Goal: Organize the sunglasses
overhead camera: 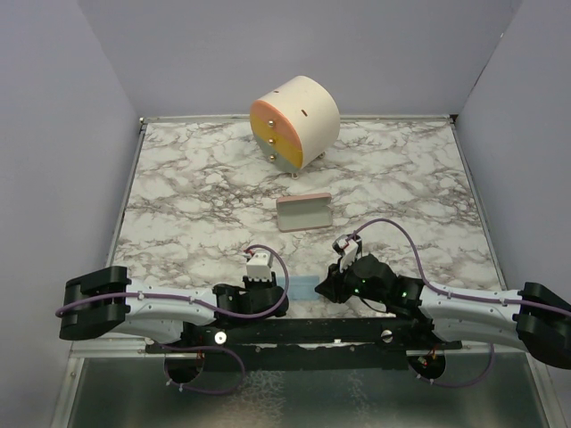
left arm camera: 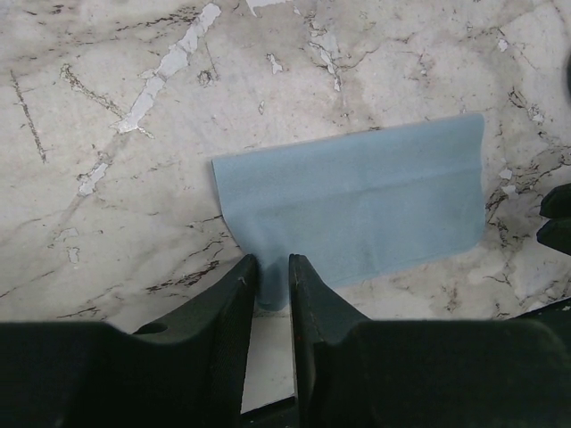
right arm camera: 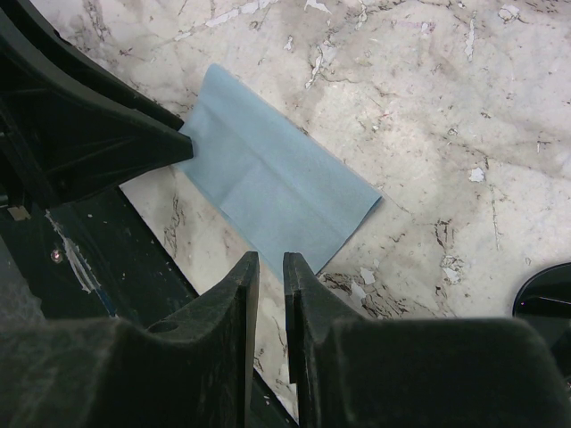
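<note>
A light blue cloth (overhead camera: 303, 287) lies on the marble tabletop between the two grippers in the top view. My left gripper is slightly open over the cloth's near left corner, which shows in the narrow gap between its fingertips. Slightly open too, my right gripper has its tips at the cloth's near edge, not gripping anything. In the top view an open case (overhead camera: 303, 214), grey inside with a pink rim, stands behind the cloth. No sunglasses can be made out. A glossy black object (right arm camera: 546, 290) is cut off at the right wrist view's edge; I cannot tell what it is.
A cream, drum-shaped cabinet (overhead camera: 299, 120) with coloured drawers and round knobs stands at the back. Wide bare marble (overhead camera: 196, 196) lies to either side of the case. The grippers are close together over the cloth, and grey walls enclose the sides and back.
</note>
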